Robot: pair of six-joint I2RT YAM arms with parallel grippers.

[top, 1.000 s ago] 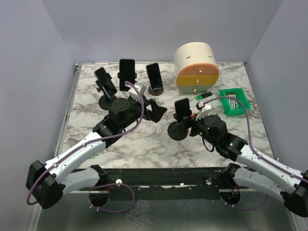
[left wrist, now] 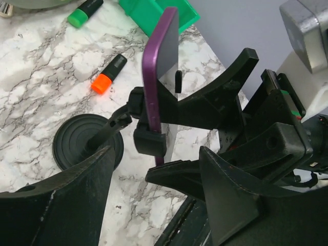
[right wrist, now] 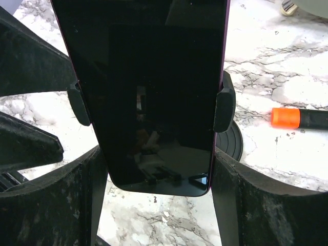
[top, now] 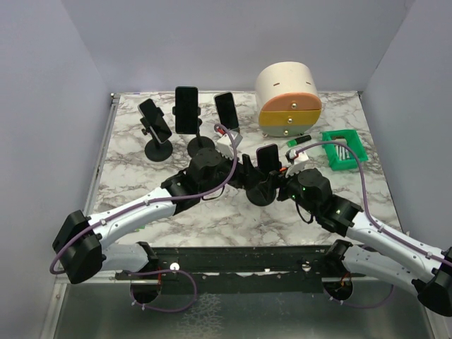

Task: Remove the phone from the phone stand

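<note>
A black-screened phone (right wrist: pixel 148 92) with a purple edge sits in the clamp of a phone stand (left wrist: pixel 82 138), whose round base rests on the marble table. My right gripper (top: pixel 275 183) is shut on the phone's lower end. My left gripper (top: pixel 251 173) has reached the stand from the left, its fingers parted with nothing seen between them; in the left wrist view they are just short of the phone and clamp.
Three other phones on stands (top: pixel 186 109) stand at the back left, beside a rounded drawer box (top: pixel 288 92). A green tray (top: pixel 342 162) and markers (left wrist: pixel 108 74) lie to the right. The front-left table is clear.
My left gripper has moved right, up to the phone and stand. The right gripper and phone look unmoved.
</note>
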